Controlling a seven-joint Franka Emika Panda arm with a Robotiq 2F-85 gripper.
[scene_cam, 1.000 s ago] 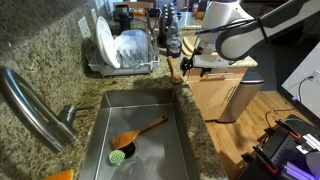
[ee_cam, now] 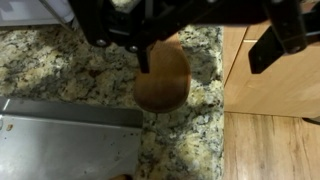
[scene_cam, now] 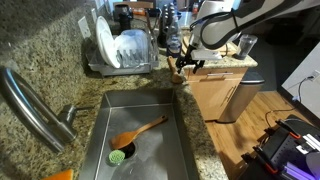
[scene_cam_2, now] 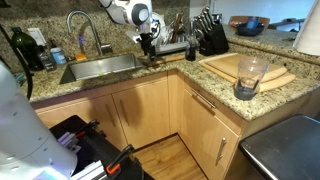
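Note:
A wooden spoon lies on the granite counter beside the sink; its rounded brown bowl shows in the wrist view, next to the left finger. My gripper is open over the counter, with its two fingers wide apart. Seen in exterior view 1, the gripper is just above the spoon's bowl, at the sink's far right corner. The spoon's handle is mostly hidden by the gripper. Another wooden utensil lies in the sink.
A dish rack with white plates stands behind the sink. The faucet rises on the left. A knife block and clear pitcher are elsewhere on the counter. A green scrubber sits in the sink.
My gripper has shifted slightly left in exterior view 1, over the spoon, and the arm has changed its pose. The utensil in the sink has not moved.

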